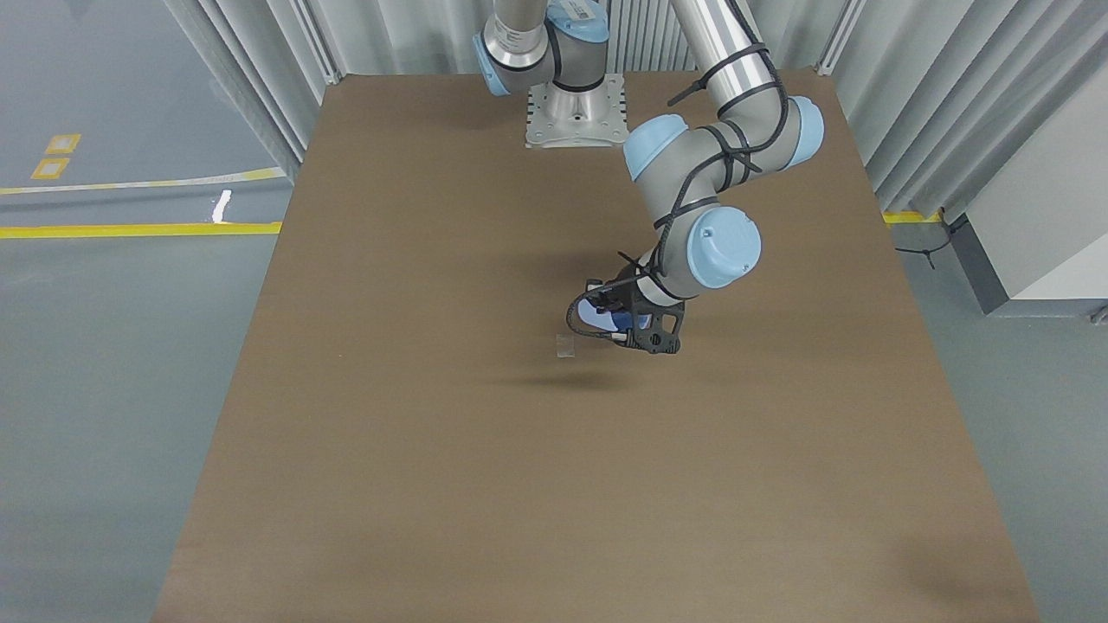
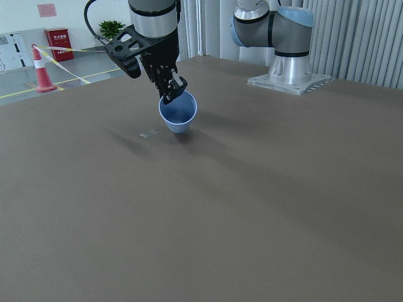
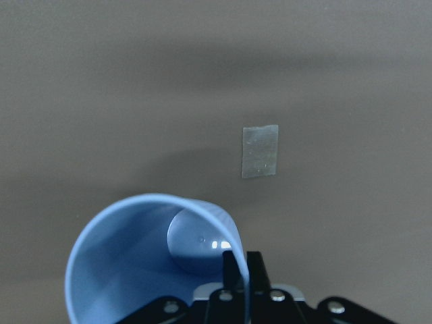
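Note:
A light blue plastic cup (image 3: 128,270) is held at its rim by the black gripper, whose fingers are closed over the cup's wall. In the left view the cup (image 2: 178,116) appears below the gripper (image 2: 167,94), mouth tilted toward that camera, above the brown table. The front view shows it mostly hidden under the gripper (image 1: 634,322). A small translucent square (image 3: 260,151) lies on the table beside the cup, also visible as a pale patch (image 1: 565,347) in the front view.
The brown table (image 1: 447,467) is otherwise clear. The base of the robot's own arm (image 1: 576,125) stands at the back edge, with curtains behind it.

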